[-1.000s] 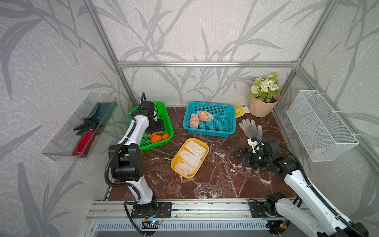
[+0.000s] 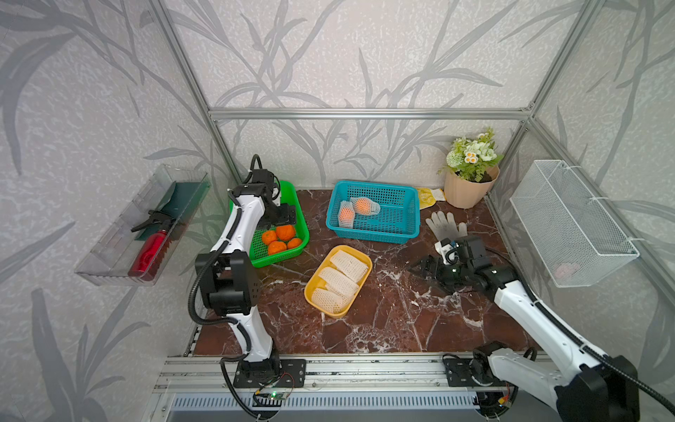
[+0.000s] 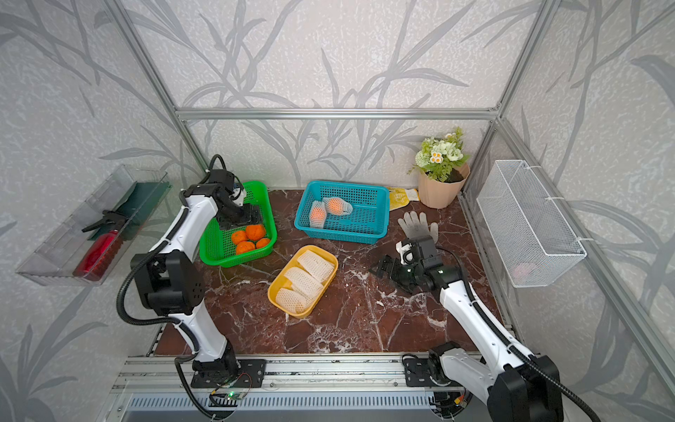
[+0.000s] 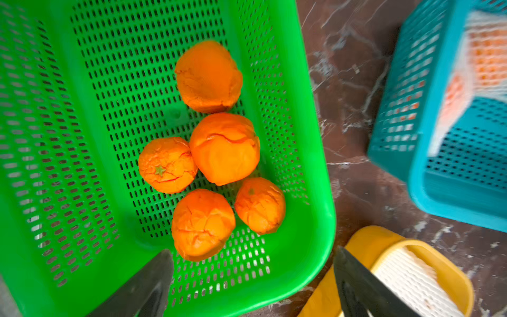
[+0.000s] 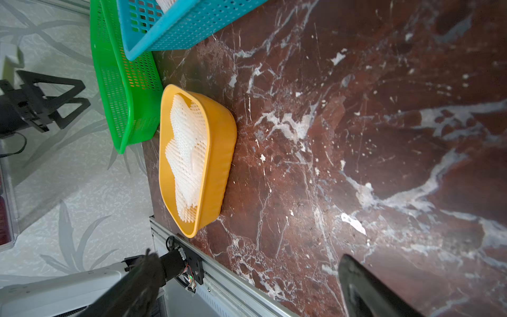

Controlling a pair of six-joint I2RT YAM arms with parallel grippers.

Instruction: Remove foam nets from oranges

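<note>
The green basket [image 4: 309, 132] holds several bare oranges [image 4: 224, 148]. Above it is my left gripper, its fingers spread with nothing between them. The blue basket [image 2: 391, 232] holds two oranges in white foam nets [image 2: 364, 206]. A yellow tray [image 3: 330, 274] at the front centre holds several empty-looking foam nets [image 3: 303, 282]. My right gripper stands open and empty over bare marble, to the right of the yellow tray.
A glove [image 2: 446, 226], a flower pot [image 2: 469, 186] and a yellow packet [image 2: 426, 198] lie at the back right. A wire basket [image 2: 569, 225] hangs on the right wall, a clear bin [image 2: 119, 270] on the left. Marble between tray and right gripper is clear.
My left arm has risen over the green basket, uncovering more oranges. My right arm has moved slightly forward-left and up toward the table's middle.
</note>
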